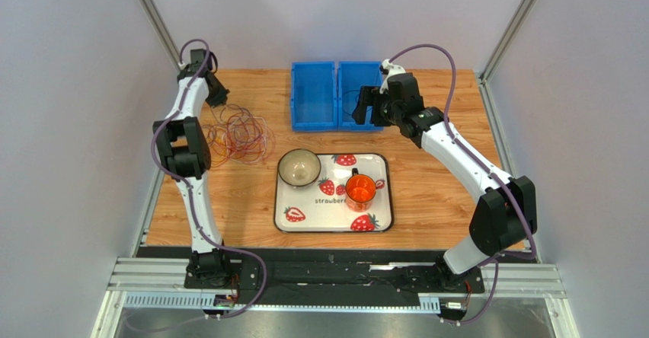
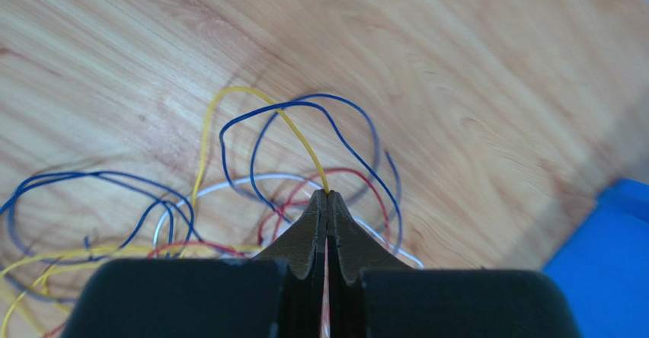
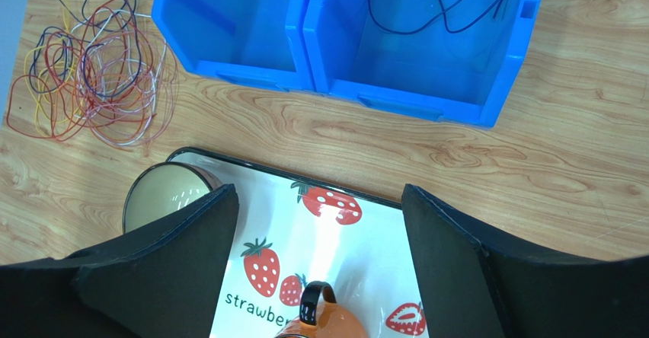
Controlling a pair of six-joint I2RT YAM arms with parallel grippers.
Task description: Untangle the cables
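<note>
A tangle of red, yellow, blue and white cables point(image 1: 240, 136) lies on the left of the table. Above its far edge, my left gripper is shut on a yellow cable point(image 2: 301, 138), which runs up into its fingertips; blue loops point(image 2: 335, 125) lie around it. My right gripper hangs open over the middle right, near the blue bins, with nothing between its fingers.
Two blue bins point(image 1: 312, 94) stand at the back middle, the right one holding dark cable. A strawberry tray point(image 1: 305, 216) in front carries a bowl point(image 1: 299, 167) and an orange mug point(image 1: 360, 193). The table's right side is largely clear.
</note>
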